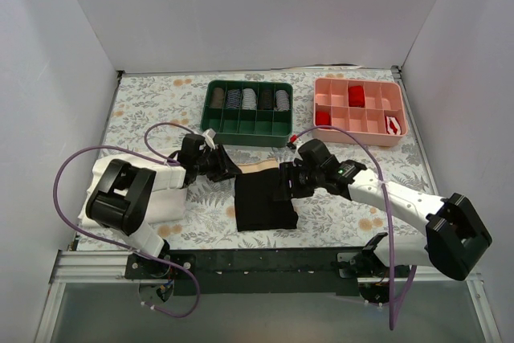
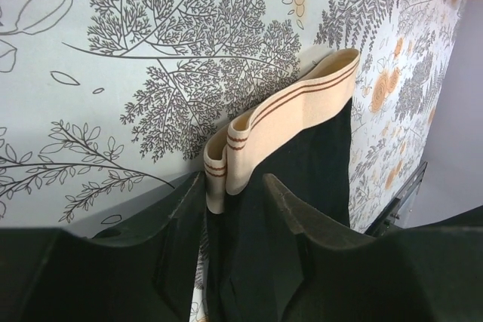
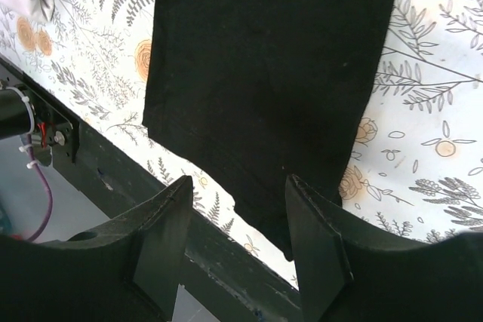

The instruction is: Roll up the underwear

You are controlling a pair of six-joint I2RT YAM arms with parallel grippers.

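Observation:
Black underwear (image 1: 263,202) lies flat on the patterned table, folded to a rough rectangle, its beige waistband (image 2: 298,107) with dark red stripes along the far edge. At the waistband's left end, my left gripper is part open; the folded band end shows between and just beyond its fingertips. Over the right side of the cloth hangs my right gripper (image 1: 285,194), its fingers (image 3: 170,205) apart with nothing held between them. In the right wrist view the black cloth (image 3: 256,88) spreads below those fingers, a small bunched corner at its near edge.
A green divided box (image 1: 247,138) holding several rolled items stands behind the underwear. To its right is a pink divided box (image 1: 361,132) with red items. White cloth (image 1: 167,202) lies under the left arm. Patterned table is bare at front right.

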